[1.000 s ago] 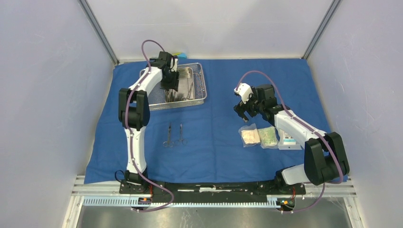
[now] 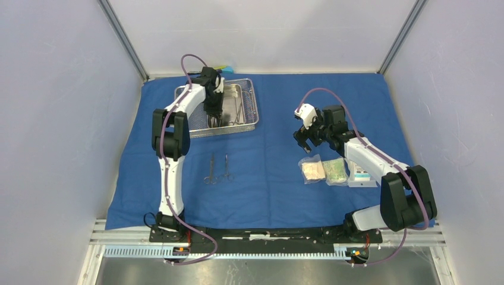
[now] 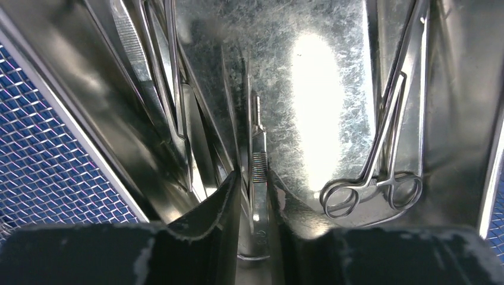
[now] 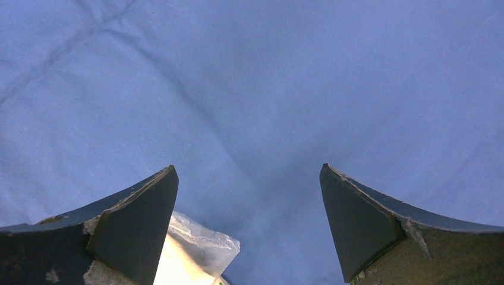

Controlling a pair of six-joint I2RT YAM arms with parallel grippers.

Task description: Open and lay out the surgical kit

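In the left wrist view my left gripper reaches down into the metal tray, its fingers a narrow gap apart. Between them lie a slim instrument handle with a ridged grip and a thin pointed instrument; whether the pads touch them is unclear. Several handles and tweezers crowd the left side, while ring-handled instruments rest at the right. Two ring-handled instruments lie side by side on the blue cloth. My right gripper stands wide open over the cloth, empty.
The tray sits inside a wire-mesh basket. Right of centre are a bag of pale material, a bag of green material and a white box partly under the right arm. Open blue cloth spans the middle.
The left gripper has shifted slightly and come lower within the tray; the wrist has turned a little. The right arm and the laid-out instruments are practically unmoved.
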